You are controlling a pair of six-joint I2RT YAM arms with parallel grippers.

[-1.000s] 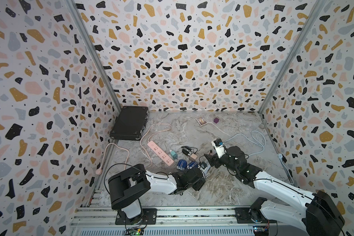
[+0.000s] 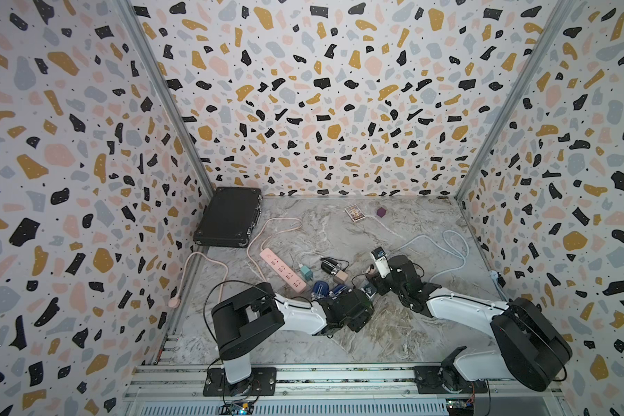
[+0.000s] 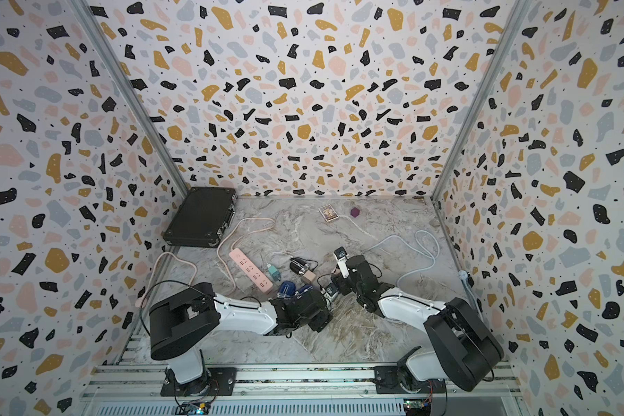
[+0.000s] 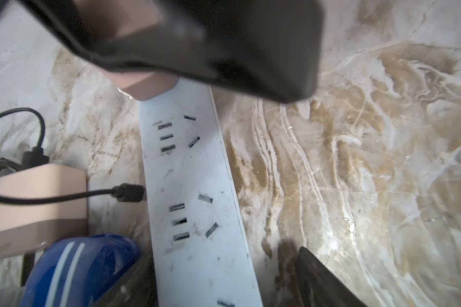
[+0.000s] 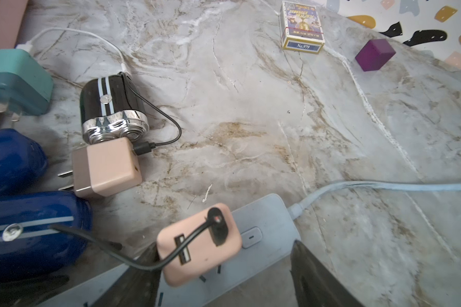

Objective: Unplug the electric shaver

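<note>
A pink charger with a black cable sits on the pale blue power strip, at the end with the button. My right gripper is open, one finger on each side of the charger; its left finger looks close to the charger's edge. In the left wrist view the strip runs between the open fingers of my left gripper, over its sockets. Blue shavers lie left of the strip. A blurred black part of the right gripper covers much of the charger there.
A black shaver, a loose pink charger and a teal charger lie further left. A pink power strip stands beyond. A card box and purple cube sit at the back. Marble right of the strip is clear.
My right arm has drawn in toward the charger and strip over the last second. The left arm has shifted to the right along the strip.
</note>
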